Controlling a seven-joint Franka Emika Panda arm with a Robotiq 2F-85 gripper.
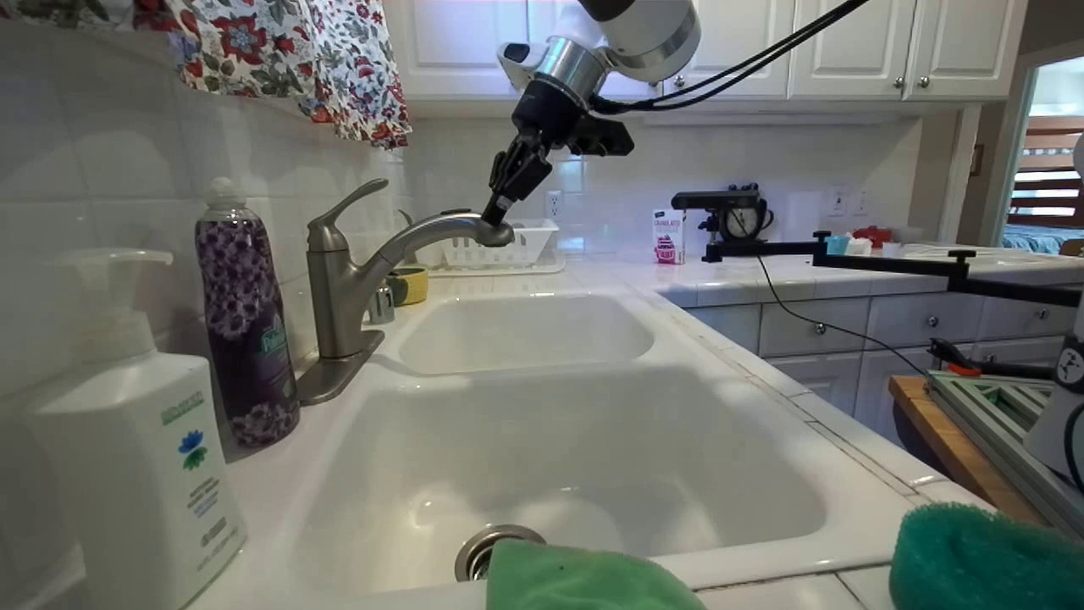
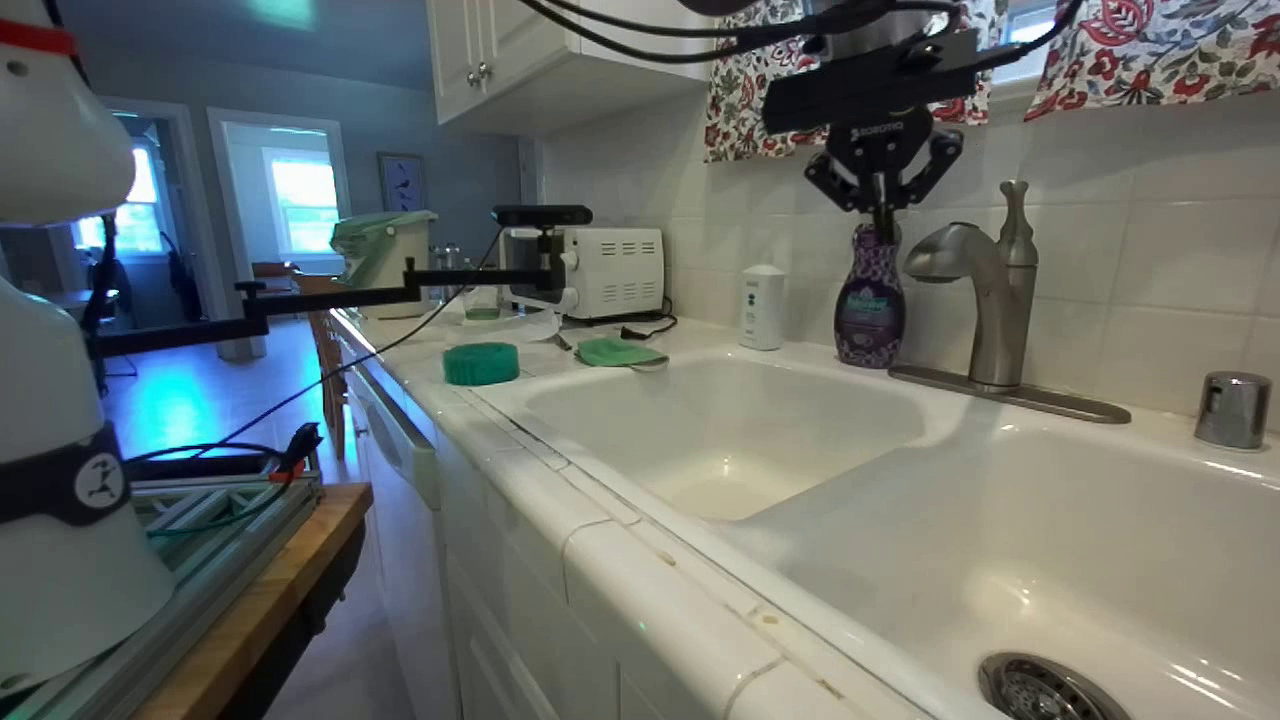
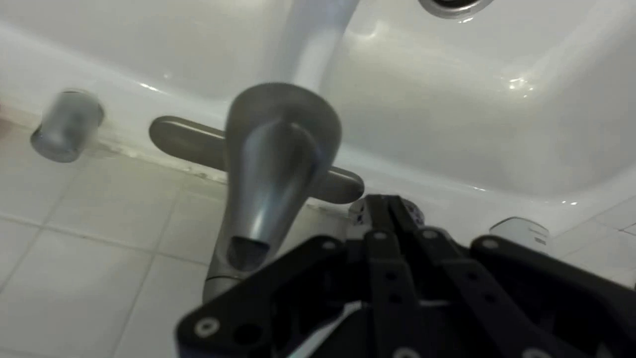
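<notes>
The brushed-metal faucet has its spout left of my gripper in the wrist view. Both black fingers are together there, with nothing between them. In exterior view 1 the gripper points down at the end of the faucet spout, overlapping it in the picture. Exterior view 2 shows the gripper in line with the purple soap bottle, to the left of the faucet. The faucet's lever handle is raised.
Below lies a white double sink. A white pump bottle and the purple bottle stand along the wall side. A green cloth and a teal scrubber rest on the near edge. Both basins are clear.
</notes>
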